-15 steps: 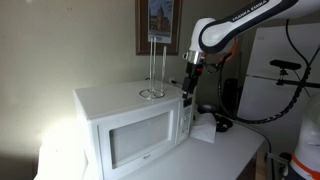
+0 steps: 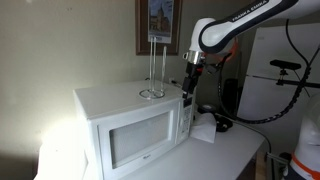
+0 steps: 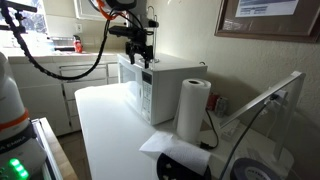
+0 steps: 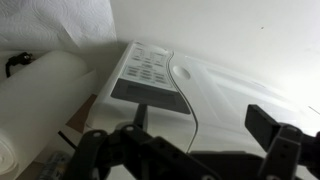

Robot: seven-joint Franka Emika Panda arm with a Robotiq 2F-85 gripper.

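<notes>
A white microwave (image 2: 140, 138) stands on the counter with its door closed. In the wrist view, its control panel (image 4: 152, 66) with keypad and dark display lies beneath me, beside the door (image 4: 235, 95). My gripper is open, its two dark fingers wide apart and nothing between them. From the outside views, the gripper (image 3: 146, 62) points downward close to the microwave's upper front corner on the panel side. Whether it touches the microwave I cannot tell.
A silvery wire stand (image 2: 152, 94) rises from the microwave's top. Beside the microwave stands a paper towel roll (image 3: 192, 110). A white cloth or paper (image 3: 174, 149) lies partly over a dark pan (image 3: 184, 170). The counter (image 3: 105, 130) before the door is clear.
</notes>
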